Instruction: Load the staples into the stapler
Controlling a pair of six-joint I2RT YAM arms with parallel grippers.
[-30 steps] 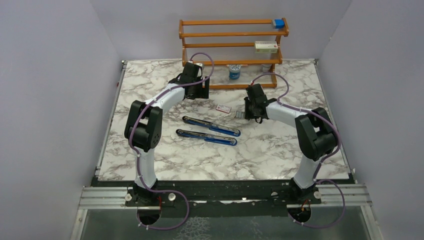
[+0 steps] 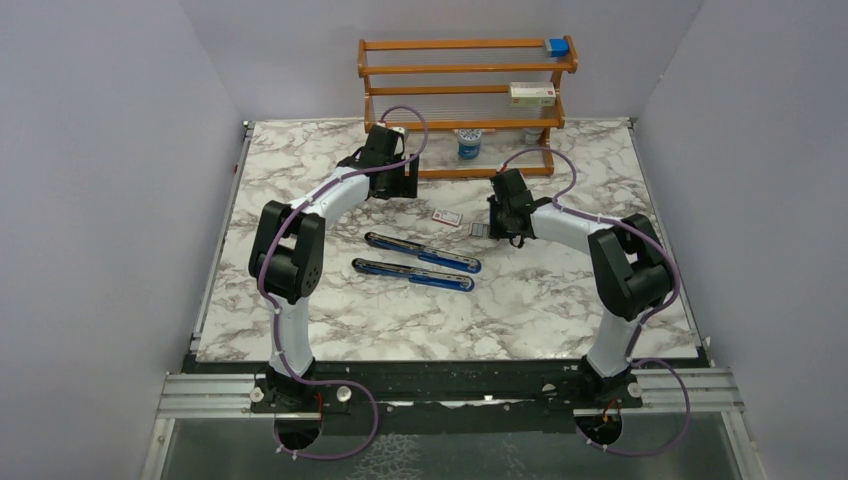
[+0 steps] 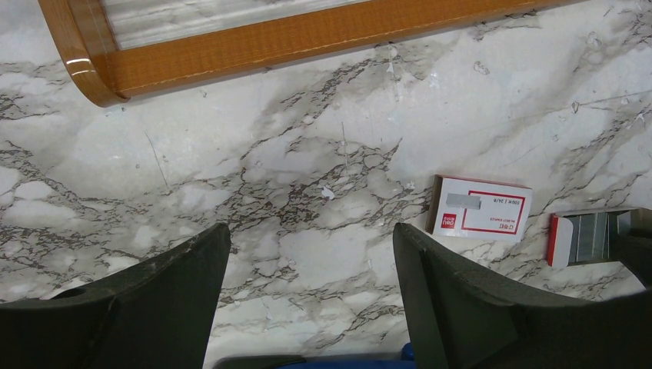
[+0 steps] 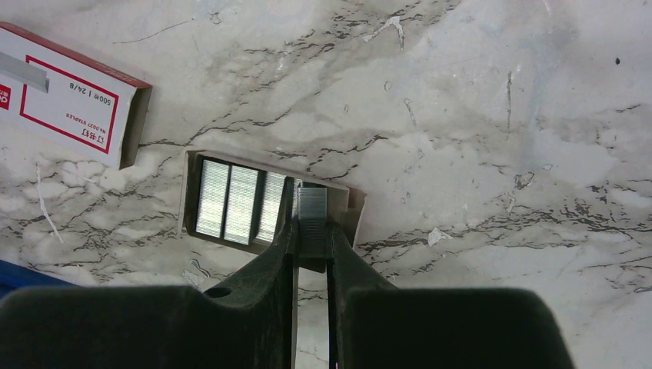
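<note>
An opened staple box (image 4: 269,165), with several silver strips inside, lies under my right gripper. Its fingers (image 4: 340,244) close on both sides of one staple strip (image 4: 312,211), which stands in line with them while the other strips lie slanted. The strip's lower part shows between the fingers. Two long blue-and-black stapler bodies (image 2: 422,252) (image 2: 412,274) lie flat on the marble table, side by side. Well left of the boxes, my left gripper hangs open over bare table, nothing between its fingers.
A closed white-and-red staple box (image 3: 483,209) lies left of the opened one. The wooden rack (image 2: 465,173) stands at the back, holding a blue tub (image 2: 469,150) and a pale box (image 2: 532,95). The table's front and right side are clear.
My right gripper has shifted very slightly at the opened box. The left arm, the staplers and the closed box look unmoved.
</note>
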